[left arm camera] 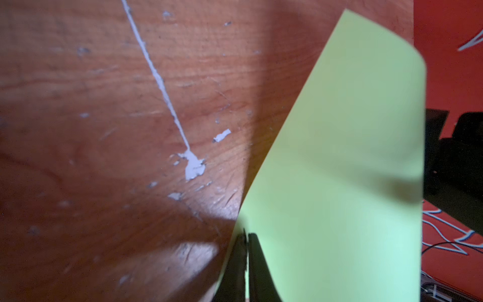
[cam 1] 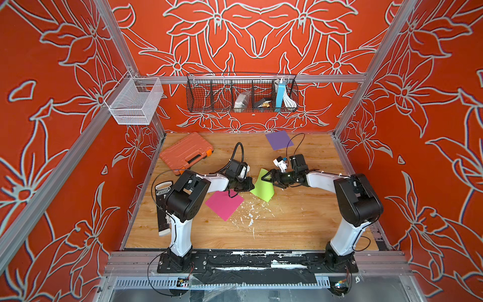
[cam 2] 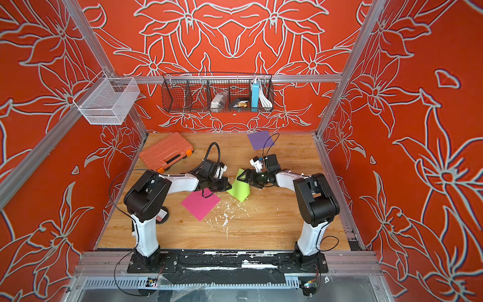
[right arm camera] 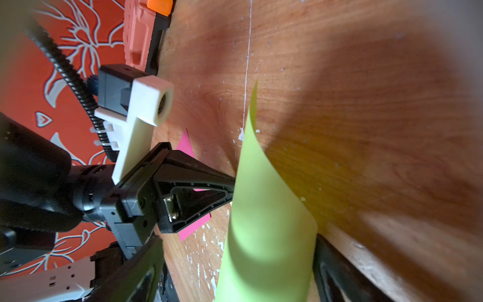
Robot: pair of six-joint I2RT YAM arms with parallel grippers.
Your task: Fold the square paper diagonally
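The green paper lies mid-table between my grippers, its far side curled up in the right wrist view. My left gripper is shut, its tips at the paper's left edge, pressed on or beside it; I cannot tell whether the edge is between them. My right gripper reaches over the paper from the right and stands open, with the curled paper rising between or just beyond its fingers.
A pink sheet lies front-left of the green one, near scattered white scraps. A purple sheet lies at the back. An orange case occupies the back left. The front right is clear.
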